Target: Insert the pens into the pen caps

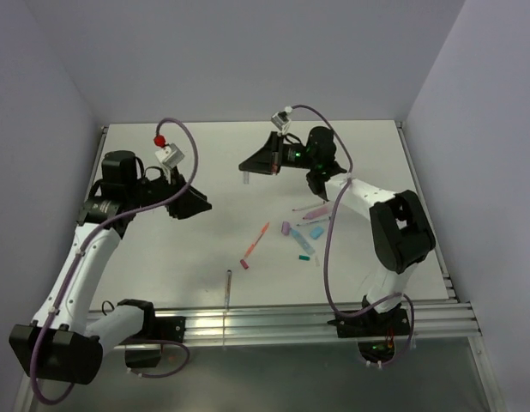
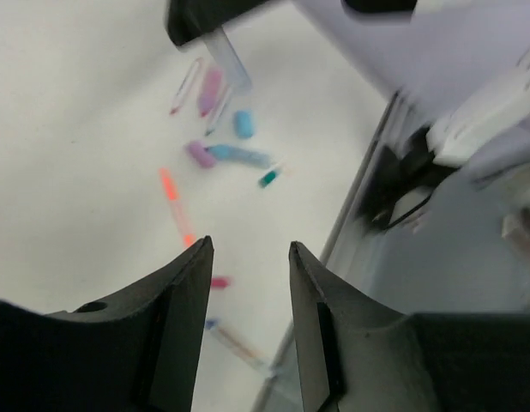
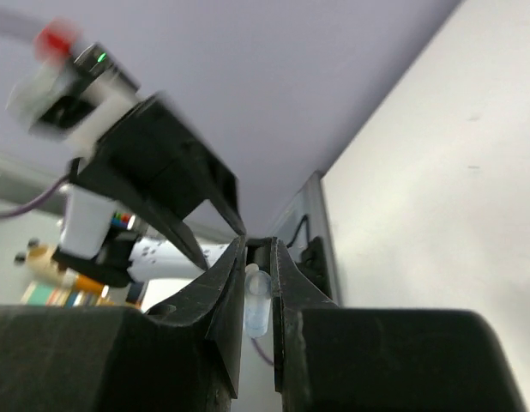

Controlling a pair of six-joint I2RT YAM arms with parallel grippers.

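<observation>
My left gripper is open with nothing between its fingers; in the top view it hangs over the left of the table. Up and to its right, my right gripper [image 1: 241,167] is shut on a clear cap-like piece [image 1: 246,178]. That piece [image 3: 257,302] shows between its close-set fingertips in the right wrist view. A blue-tipped pen [image 1: 228,289] lies at the table's front edge, apart from both grippers. An orange pen [image 1: 255,241] lies mid-table, with a red cap [image 1: 244,264] just off its near end.
Right of the orange pen lie a purple cap [image 1: 286,228], a light-blue pen [image 1: 302,241], a green cap [image 1: 304,257] and a blue cap [image 1: 316,233]. Behind them are a pink piece [image 1: 316,213] and slim pens. The table's left half is clear.
</observation>
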